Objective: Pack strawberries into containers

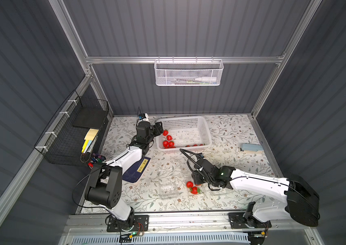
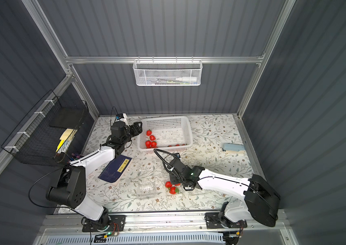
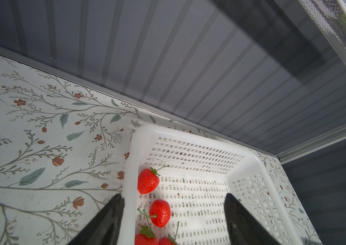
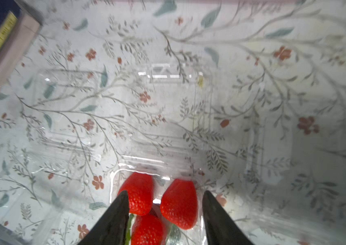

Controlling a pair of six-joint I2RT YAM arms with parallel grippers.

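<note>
Three red strawberries (image 4: 179, 203) lie in one clear container (image 4: 115, 179) in the right wrist view. Just above them my right gripper stands open, its fingers apart and holding nothing. More strawberries (image 3: 148, 180) lie along the left side of the white basket (image 3: 130, 179) in the left wrist view. Over that basket's left edge is my left gripper, open and empty. Several other clear containers, such as the clear box (image 1: 168, 189) at the front, hold no strawberries. From above, the right gripper partly hides the filled container.
A dark blue case with a yellow label (image 1: 136, 169) lies left of the containers. A blue block (image 1: 251, 147) rests far right. The black wire basket (image 1: 72, 130) hangs on the left wall, the white mesh basket (image 1: 188, 75) at the back. Open table lies right of the white basket.
</note>
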